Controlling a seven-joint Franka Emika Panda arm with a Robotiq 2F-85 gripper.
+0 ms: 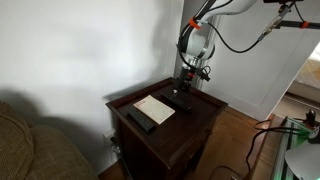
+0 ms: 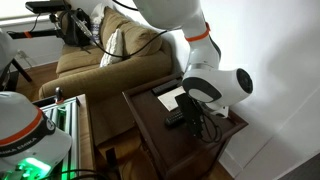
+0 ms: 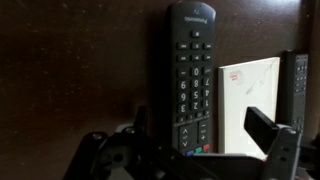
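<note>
A black Panasonic remote (image 3: 194, 80) lies on the dark wooden tabletop, its long side running away from my gripper in the wrist view. The gripper stands open above the remote's near end, one finger to each side of it, with nothing held. In exterior view 1 the gripper (image 1: 183, 88) is low over the remote (image 1: 178, 102). A white booklet (image 3: 245, 100) lies beside it, and beyond that a second dark remote (image 3: 295, 85). In exterior view 2 the arm partly hides the nearer remote (image 2: 177, 117).
The dark cabinet top (image 1: 172, 132) has raised edges along its back and sides. A white wall (image 1: 80, 60) rises behind it. A brown sofa (image 1: 40, 150) stands to the left. Bare tabletop (image 3: 70, 70) shows on the left in the wrist view.
</note>
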